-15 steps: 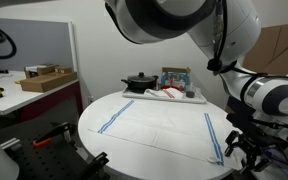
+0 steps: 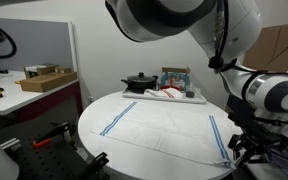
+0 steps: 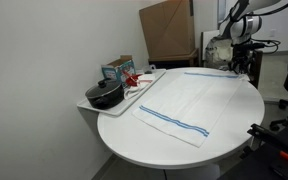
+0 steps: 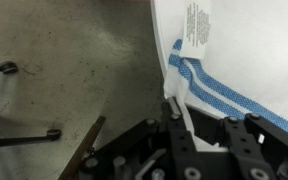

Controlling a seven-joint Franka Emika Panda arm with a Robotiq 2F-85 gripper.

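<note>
A white towel (image 2: 159, 128) with blue stripes lies spread flat over the round white table (image 2: 99, 105). At the table's edge, my gripper is shut on one corner of the towel (image 4: 199, 75), beside a blue stripe. A white label (image 4: 196, 28) hangs from the cloth near that corner. In exterior view 1 the gripper (image 2: 234, 160) is at the right rim, low beside the corner. The other end of the towel (image 3: 174, 122) rests on the table in exterior view 2.
A black pot (image 3: 105, 94) and a white tray (image 3: 130, 97) with several items stand along the table's far side. Grey floor (image 4: 69, 65) shows past the table's edge. Cardboard boxes (image 2: 46, 80) are at the far left.
The towel has shifted a little to the right over the table along with my gripper. The pot and tray have stayed put.
</note>
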